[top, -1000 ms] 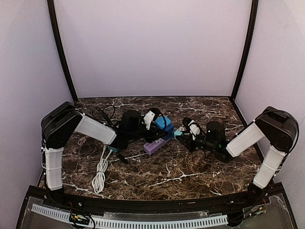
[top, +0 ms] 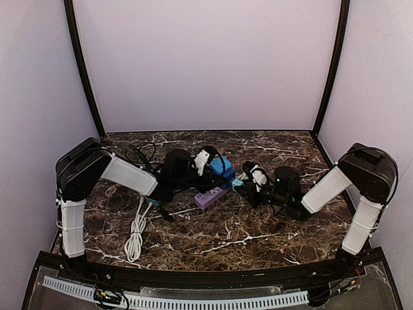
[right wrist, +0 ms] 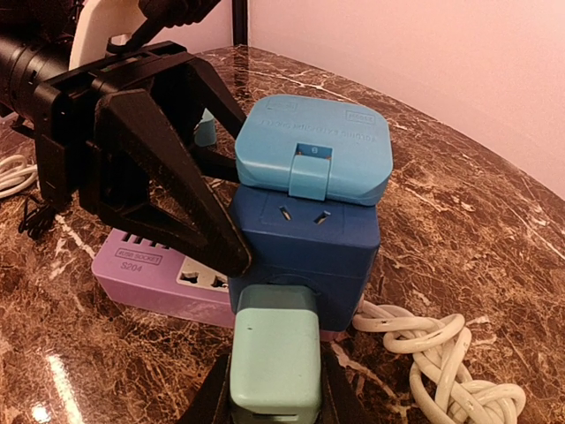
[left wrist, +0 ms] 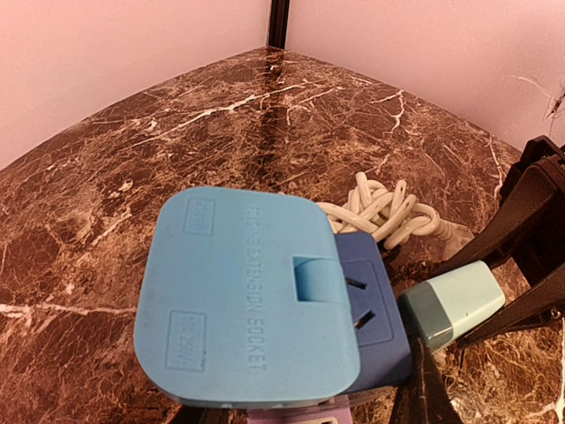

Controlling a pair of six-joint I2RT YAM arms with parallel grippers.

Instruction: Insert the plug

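A dark blue socket block (right wrist: 309, 234) with a light blue folding lid (left wrist: 243, 291) stands upright at one end of a purple power strip (right wrist: 168, 274). My left gripper (top: 218, 179) is shut on the blue block, one fingertip (right wrist: 231, 252) pressed along its edge. The mint-green plug (right wrist: 275, 353) lies level with its dark front end against or very near the block's side face; its prongs are hidden. Around the plug (left wrist: 463, 296) are the fingers (left wrist: 521, 212) of my right gripper (top: 244, 186), one on each side; whether they press on it is unclear.
Knotted white cable (right wrist: 450, 367) lies on the marble table (top: 258, 239) beside the block. A bundled white cord (top: 134, 239) rests at the front left, with another light blue item (right wrist: 205, 131) behind my left gripper. The table's front middle is clear.
My right gripper has shifted slightly left and forward, the plug moving a little toward the blue block. The left arm and the block have stayed put.
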